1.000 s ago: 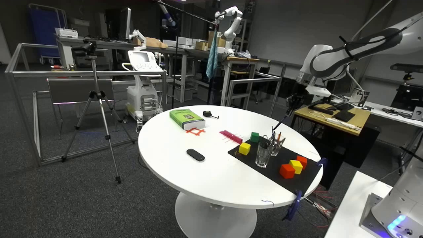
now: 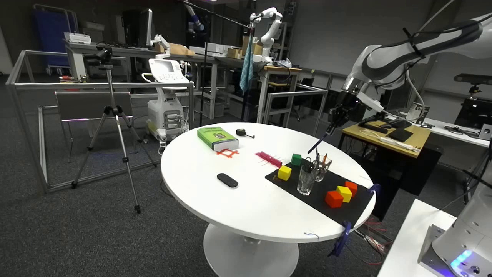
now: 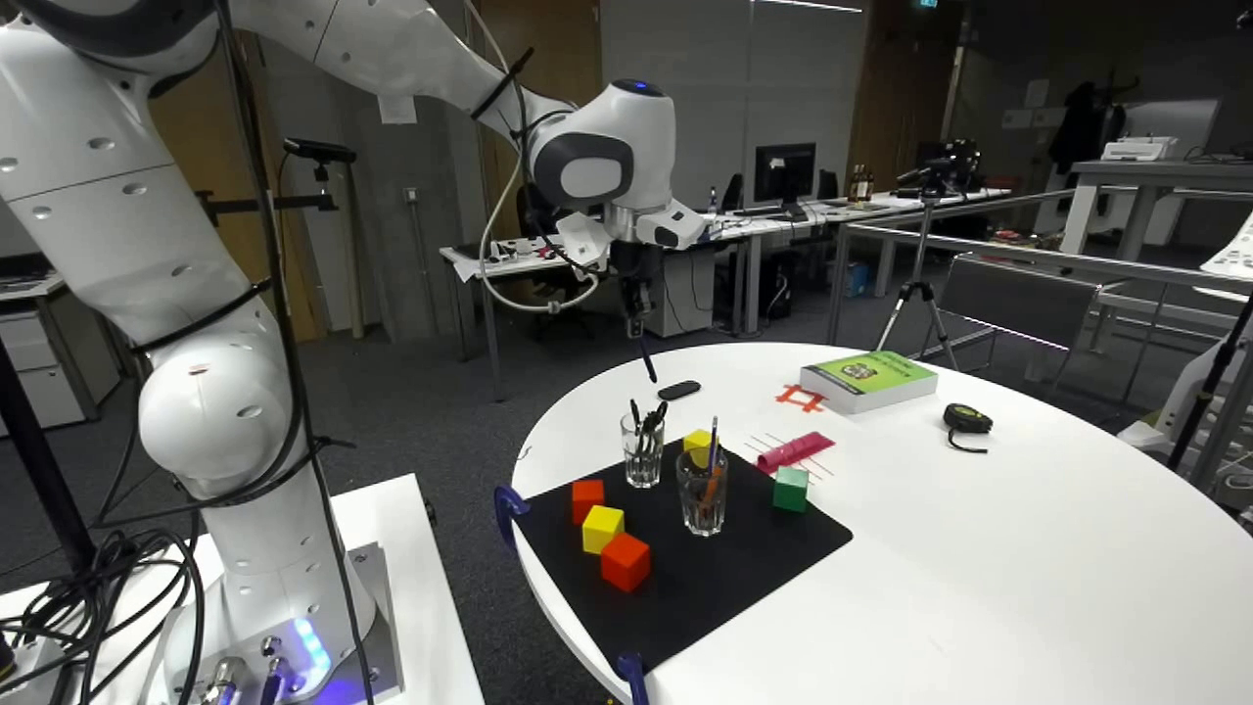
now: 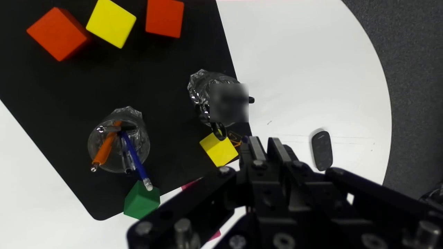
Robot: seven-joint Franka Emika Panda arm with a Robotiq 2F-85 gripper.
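High over the round table, my gripper (image 2: 332, 127) is shut on a thin dark pen (image 2: 319, 143), which slants down from its fingers. In exterior view 2 the pen (image 3: 648, 360) points down with its tip free in the air. From the wrist the fingertips (image 4: 257, 148) sit close together, and the pen is hard to make out. A glass with dark pens and scissors (image 2: 305, 181) stands on the black mat (image 2: 318, 203). Beside it, another glass (image 3: 702, 507) holds an orange pen (image 4: 105, 147), a blue pencil (image 4: 135, 155) and other writing tools.
Red and yellow cubes (image 3: 604, 529) stand in a row on the mat. Another yellow cube (image 2: 284, 172) and a green cube (image 2: 296, 159) lie near its edge. A black remote (image 2: 227, 180), green book (image 2: 217, 138), pink strip (image 2: 268, 159) and tape measure (image 2: 241, 132) lie beyond.
The arm has shifted left in exterior view 1, with the pen now swung to a more slanted angle. Objects on the table have not moved.
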